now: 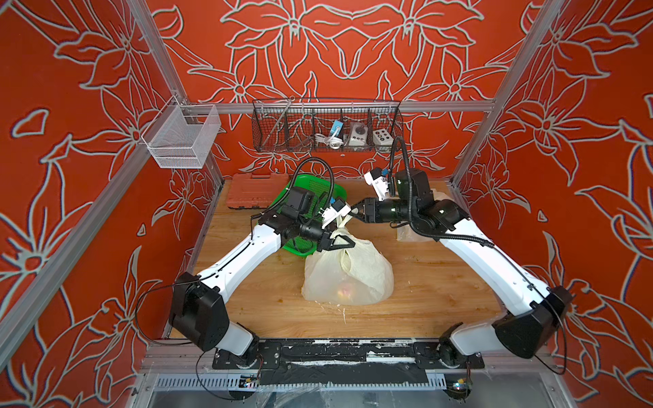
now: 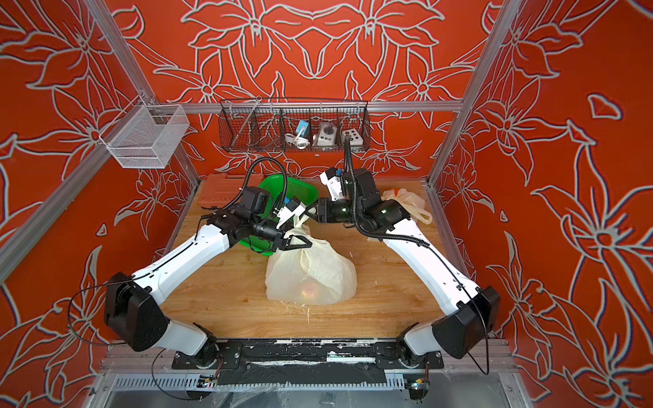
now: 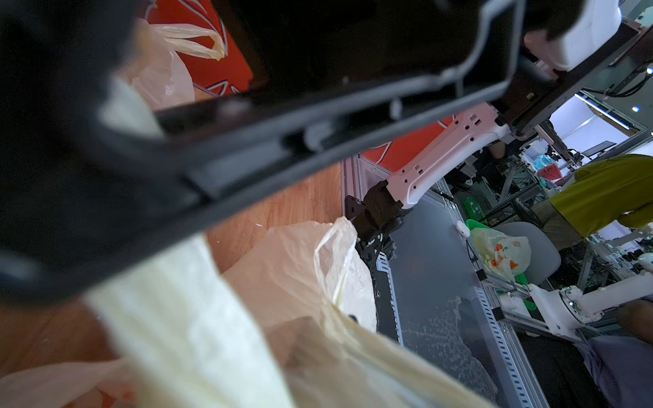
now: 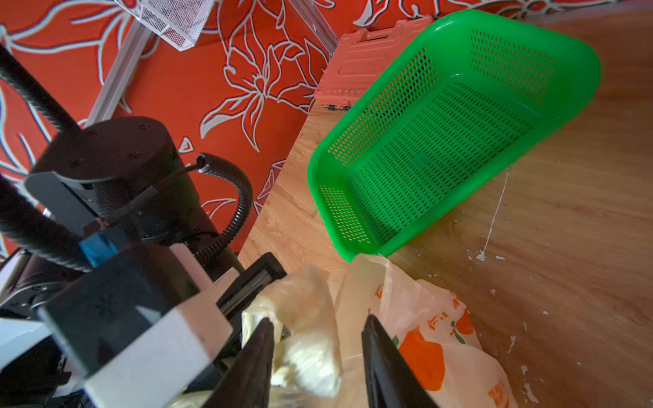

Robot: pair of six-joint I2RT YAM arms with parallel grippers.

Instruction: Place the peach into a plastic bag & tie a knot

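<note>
The cream plastic bag (image 1: 347, 275) sits bulging on the wooden table, with a faint pinkish shape (image 1: 345, 293) inside low down; whether that is the peach is hard to tell. At the bag's gathered neck, my left gripper (image 1: 342, 241) is shut on it. Its dark finger (image 3: 326, 139) crosses the left wrist view with bag film below. Just above, my right gripper is part open around the upright bag handle (image 4: 309, 353), a finger on either side. In the top views the right fingertips are partly hidden by the handle and left arm.
A green basket (image 4: 435, 136) stands empty behind the bag, close to the left arm. A red case (image 1: 257, 190) lies at the back left. One more plastic bag lies at the back right. Bare table shows in front of and right of the bag.
</note>
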